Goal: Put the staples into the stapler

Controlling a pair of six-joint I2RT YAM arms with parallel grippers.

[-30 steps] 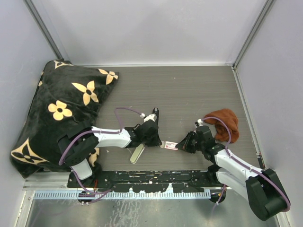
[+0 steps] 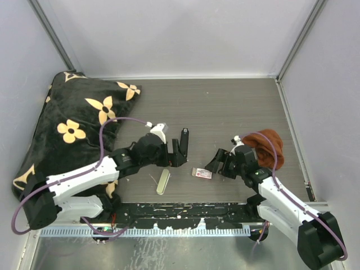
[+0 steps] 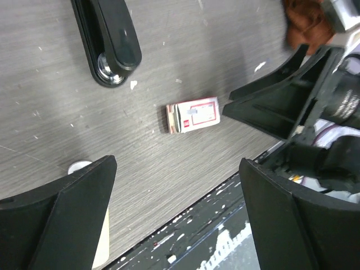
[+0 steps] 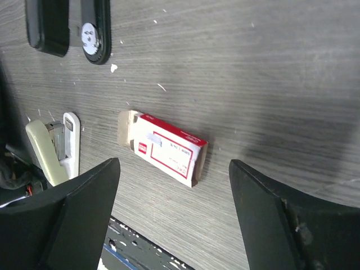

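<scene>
The small red and white staple box (image 2: 202, 173) lies flat on the table, one end flap open in the right wrist view. A black stapler sits behind it; in the right wrist view its parts (image 4: 97, 31) stand spread apart. My left gripper (image 2: 175, 155) is open above the table near the stapler, nothing between its fingers. Just right of the box, my right gripper (image 2: 216, 160) hangs open and empty, clear of the box. No loose staple strip can be made out.
A pale green and white tool (image 4: 56, 147) with a metal part lies left of the box. Brown cloth (image 2: 264, 147) is bunched at the right, a dark flowered cushion (image 2: 79, 118) at the left. The table's back (image 2: 225, 101) is clear.
My left gripper has drawn back up and left from the box. The right gripper's fingers have opened and moved off the box's end; the box lies nearly where it was.
</scene>
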